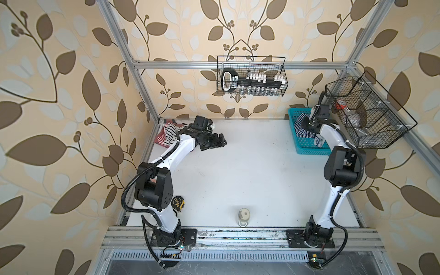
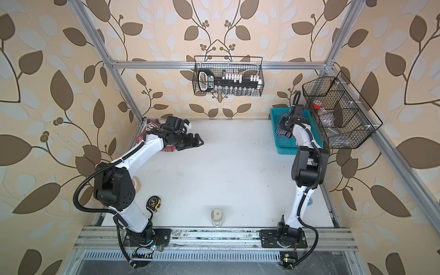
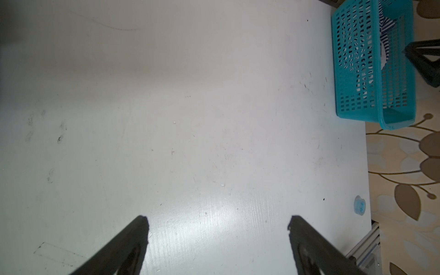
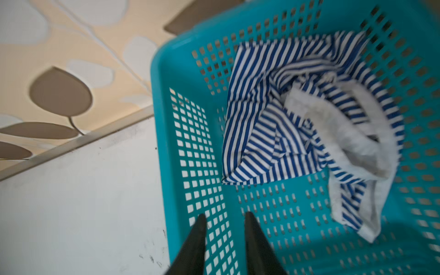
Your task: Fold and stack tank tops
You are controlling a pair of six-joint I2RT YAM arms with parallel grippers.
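Note:
Blue-and-white striped tops [image 4: 270,114] lie crumpled inside the teal basket [image 1: 298,147] at the back right, with bare basket floor below them in the right wrist view. My right gripper is over the basket, its fingers part open with nothing between them. My left gripper is open and empty above the bare white table. Behind it, red and striped cloth [image 1: 170,132] lies at the back left, partly hidden by the left arm.
Wire baskets [image 1: 371,114] hang beside the teal basket, close to the right arm. A tape measure [image 1: 178,203] and a pale cylindrical object [image 1: 243,214] sit near the front. The middle of the table is clear.

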